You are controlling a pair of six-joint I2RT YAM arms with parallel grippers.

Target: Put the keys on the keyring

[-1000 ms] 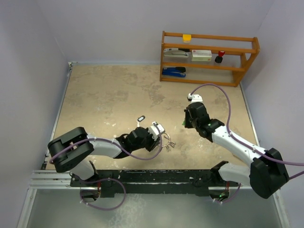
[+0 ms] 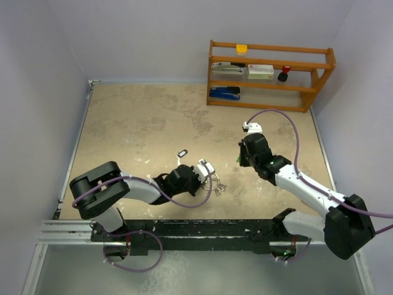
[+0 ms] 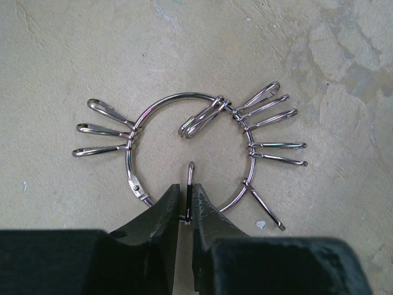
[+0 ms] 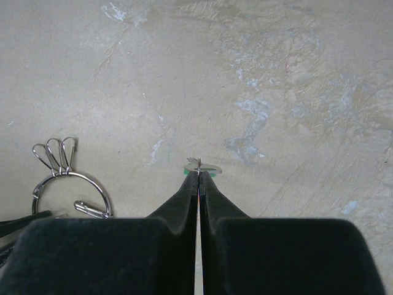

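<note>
The keyring is a metal ring (image 3: 184, 95) with several wire clips around it, flat on the table below my left gripper. That gripper is shut, and a thin upright wire clip (image 3: 190, 175) of the ring shows between its fingertips. In the right wrist view, my right gripper is shut on a small silver and green piece, apparently a key (image 4: 210, 168), caught at the fingertips and mostly hidden by them. A key with a black head (image 2: 182, 153) lies on the table behind the left gripper.
At the back right stands a wooden rack (image 2: 270, 86) holding a blue stapler (image 2: 225, 93), a white box (image 2: 260, 72) and other items. Bare table (image 2: 141, 117) spreads across the back left and between the two arms.
My left gripper's fingers have closed together at the ring, and the left arm has shifted slightly to the right. The right arm has barely moved.
</note>
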